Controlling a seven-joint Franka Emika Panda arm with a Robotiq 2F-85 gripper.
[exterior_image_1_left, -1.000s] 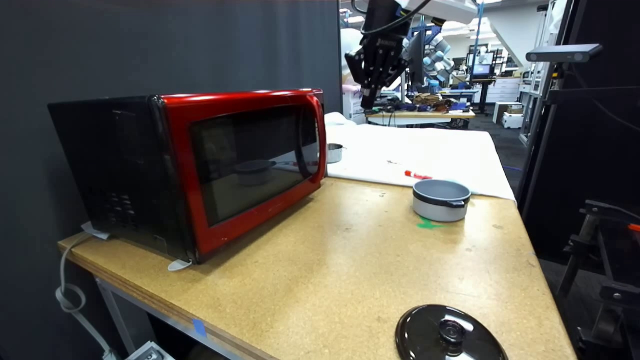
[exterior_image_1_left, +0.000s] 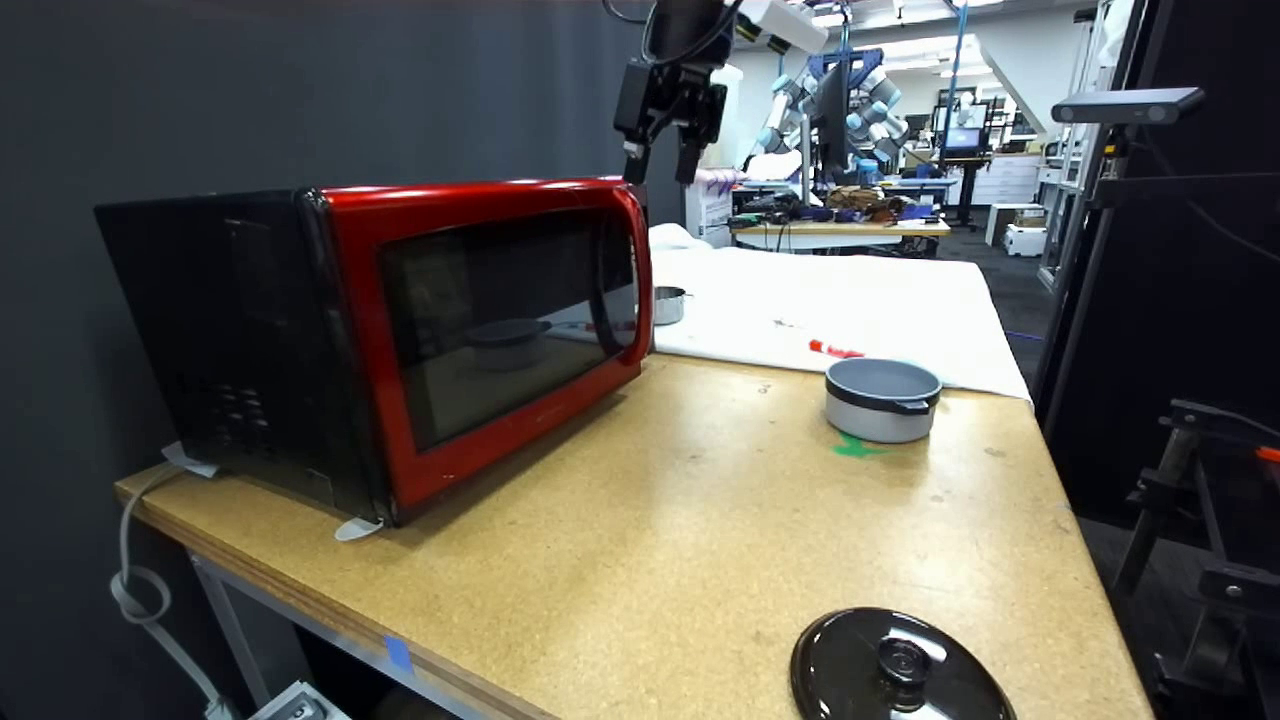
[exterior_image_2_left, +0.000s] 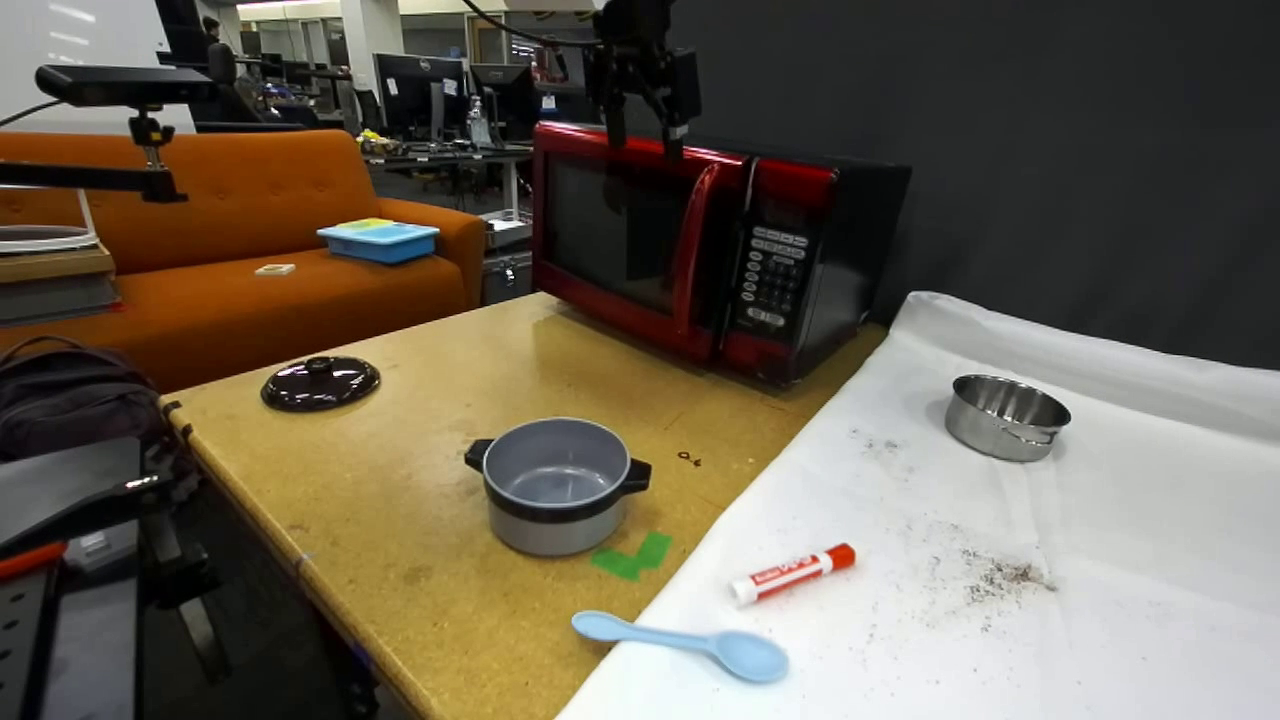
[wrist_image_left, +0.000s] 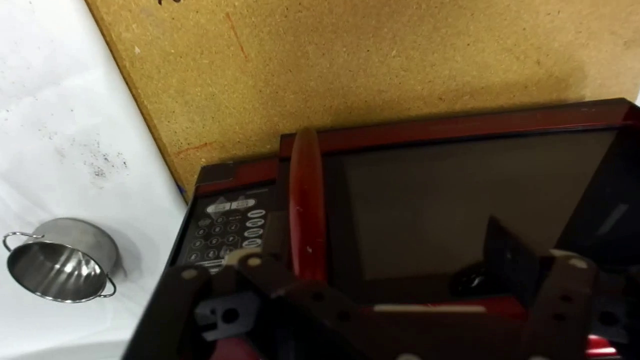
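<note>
My gripper (exterior_image_1_left: 660, 174) is open and hangs above the handle end of the red microwave (exterior_image_1_left: 360, 324), with nothing between its fingers. In exterior view 2 the gripper (exterior_image_2_left: 645, 142) appears at the height of the microwave's top. The microwave door (exterior_image_2_left: 612, 234) is closed, and its curved red handle (exterior_image_2_left: 692, 250) stands beside the keypad (exterior_image_2_left: 771, 276). From the wrist view I look down on the door front, where the handle (wrist_image_left: 307, 204) shows near the left finger, its lower part on screen covered by the gripper. Whether any finger touches the microwave I cannot tell.
A grey pot (exterior_image_2_left: 555, 528) stands open on the wooden table, its black lid (exterior_image_2_left: 320, 383) lying apart. On the white cloth are a steel pot (exterior_image_2_left: 1005, 418), a red marker (exterior_image_2_left: 792, 574) and a blue spoon (exterior_image_2_left: 684, 640). The table before the microwave is clear.
In exterior view 1 my gripper has moved left and slightly up, from beside the microwave to above its handle end. Its two fingers now show apart. The objects on the table stay put.
</note>
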